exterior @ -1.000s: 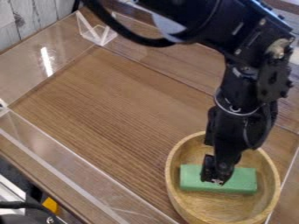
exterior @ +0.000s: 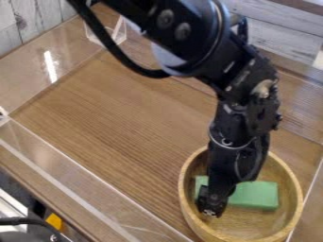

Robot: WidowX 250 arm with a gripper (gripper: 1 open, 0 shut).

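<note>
A round wooden bowl [exterior: 278,217] sits at the lower right, holding a green rectangular block [exterior: 258,195]. The black gripper [exterior: 222,193] reaches down into the bowl at its left part, open, with its fingertips low beside and over the block's left end, which they partly hide.
The wooden tray floor [exterior: 101,123] is clear to the left and behind. A clear plastic edge runs along the left and front, with dark cables at the lower left. A wooden wall stands at the back.
The gripper has moved down and to the left within the bowl. More of the block's right part now shows beside it.
</note>
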